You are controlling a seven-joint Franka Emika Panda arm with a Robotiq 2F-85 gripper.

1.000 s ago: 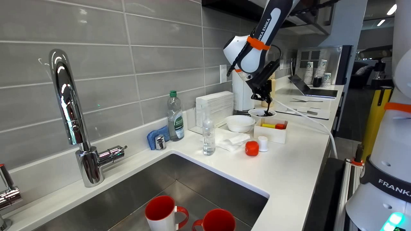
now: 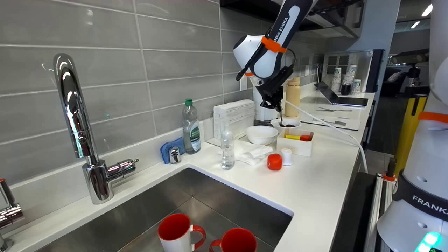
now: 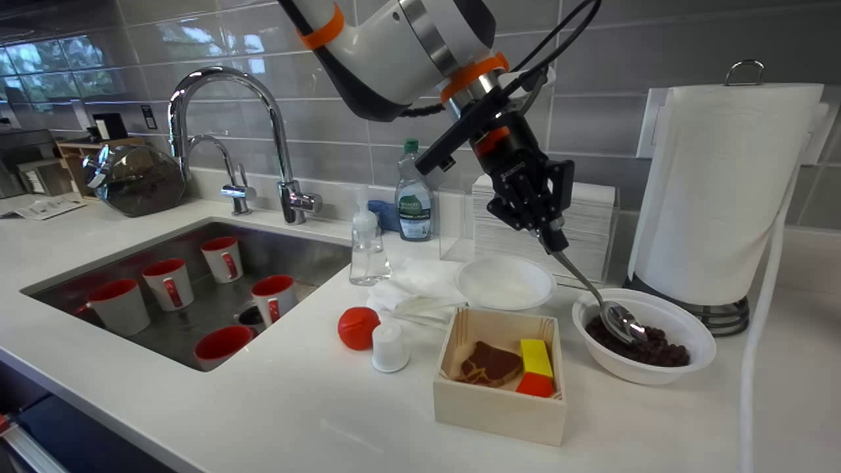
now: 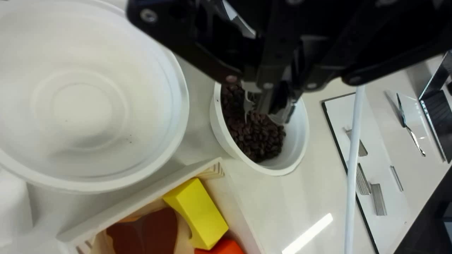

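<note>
A metal spoon (image 3: 581,276) slants down from my gripper (image 3: 553,239), which is shut on the upper end of its handle. The spoon's head reaches inside a white bowl (image 3: 694,361) of dark beans (image 4: 259,141); whether it touches the beans I cannot tell. In the wrist view the black fingers stand over that bowl and hide part of it. An empty-looking white bowl (image 3: 504,285) sits beside it, toward the sink.
A wooden box (image 3: 500,416) holding toy food stands in front of the bowls. Paper towels (image 3: 721,189) and stacked napkins (image 3: 544,228) are behind. A white cable (image 3: 761,331) runs past the bean bowl. Front counter space is clear.
In exterior view 1 my gripper has shifted left and slightly up, from over the bean bowl's right part toward its left. The bowls have not visibly moved.
</note>
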